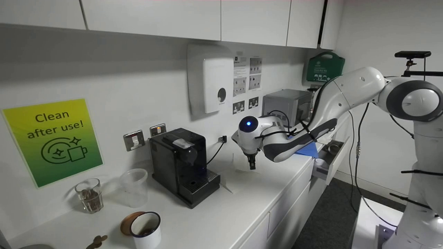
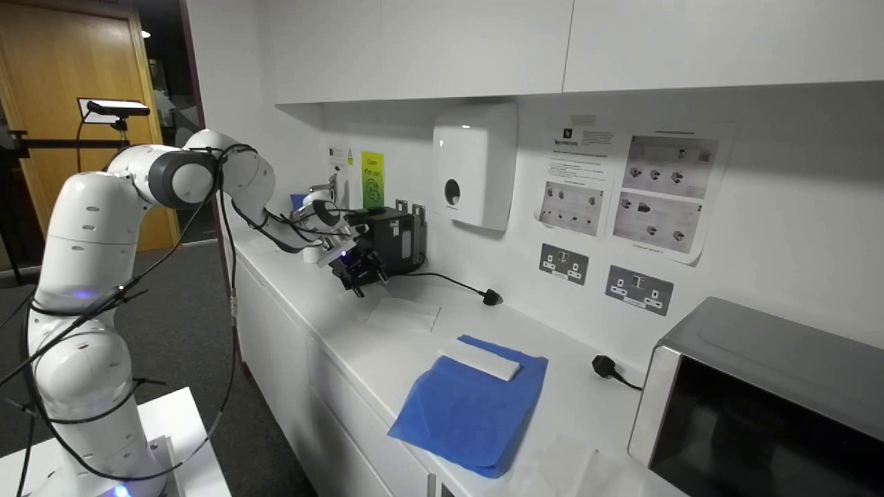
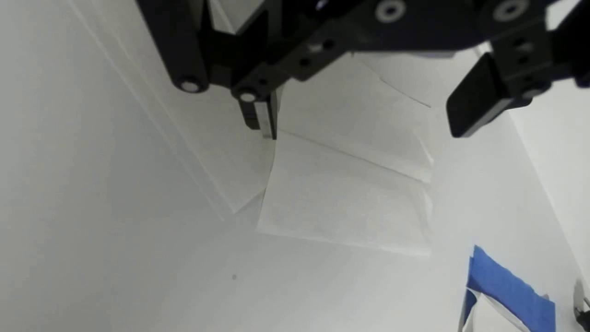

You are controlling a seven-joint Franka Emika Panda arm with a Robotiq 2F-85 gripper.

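Note:
White paper towels [image 3: 348,193] lie overlapping and creased on the white counter, below my gripper in the wrist view. The fingers stand wide apart with nothing between them; the left finger [image 3: 265,119] is over the left edge of the upper sheet, the right one over bare counter. From the second exterior view, the gripper [image 2: 370,284] hangs above the counter near a flat white sheet [image 2: 403,315]. In the first exterior view the gripper [image 1: 252,162] points down, to the right of the black coffee machine [image 1: 182,166]. Whether a finger touches the paper, I cannot tell.
A blue cloth [image 2: 472,406] with a folded white piece on it lies between the sheet and the microwave [image 2: 762,389]. A mug [image 1: 146,232], a glass [image 1: 90,197] and a plastic cup [image 1: 135,188] stand left of the coffee machine. A drawer [image 1: 332,159] is open.

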